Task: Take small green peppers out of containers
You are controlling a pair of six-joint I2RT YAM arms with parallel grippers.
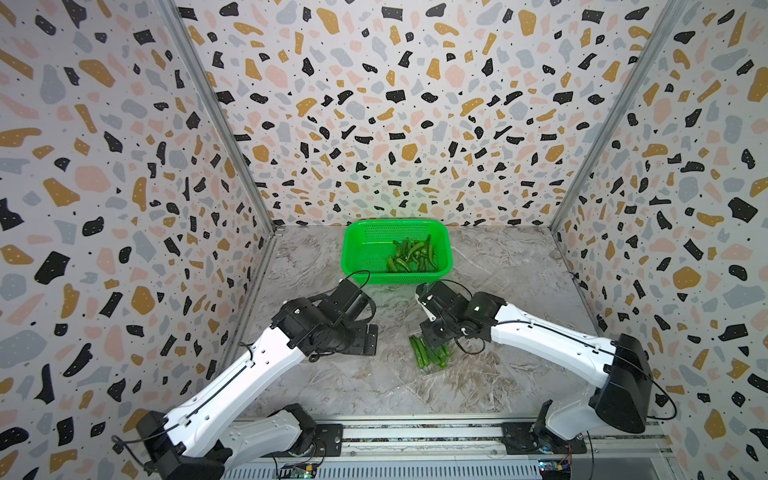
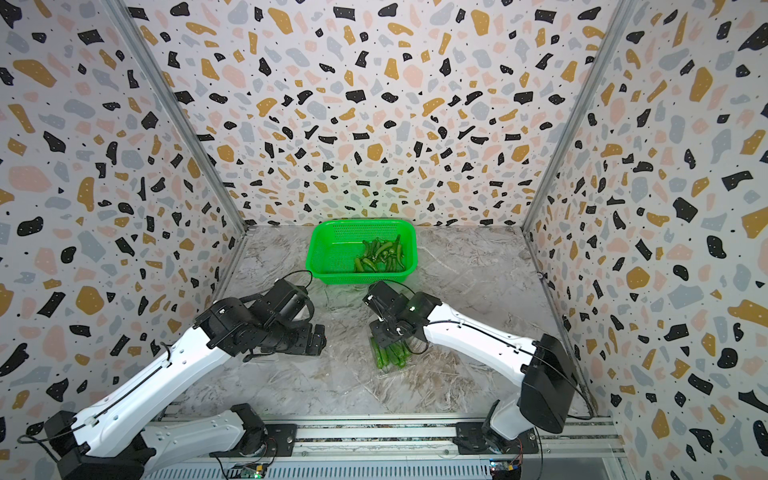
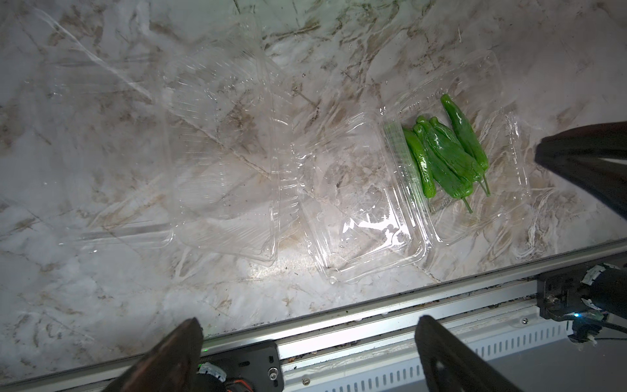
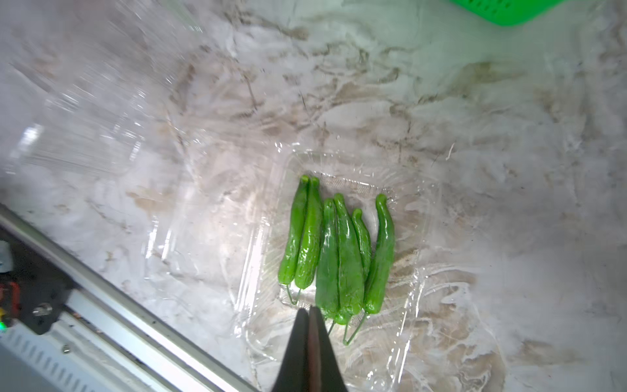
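Several small green peppers (image 4: pixel 349 258) lie side by side in a clear plastic container (image 4: pixel 411 287), stems toward its near end. My right gripper is over that container, its fingertips meeting near the stems, with nothing showing between them. How high it hangs is hard to judge. A green basket (image 1: pixel 364 254) behind the arms has a heap of green peppers (image 1: pixel 413 254) in its right part. My left gripper stands open and empty over the table, left of the peppers. In the left wrist view, empty clear lids or trays (image 3: pixel 222 150) lie below it.
Another empty clear compartment (image 3: pixel 359 196) adjoins the peppers' container on its left. A metal rail (image 3: pixel 365 313) runs along the table's front edge. The table (image 1: pixel 512 256) right of the basket is bare. Patterned walls enclose the sides and back.
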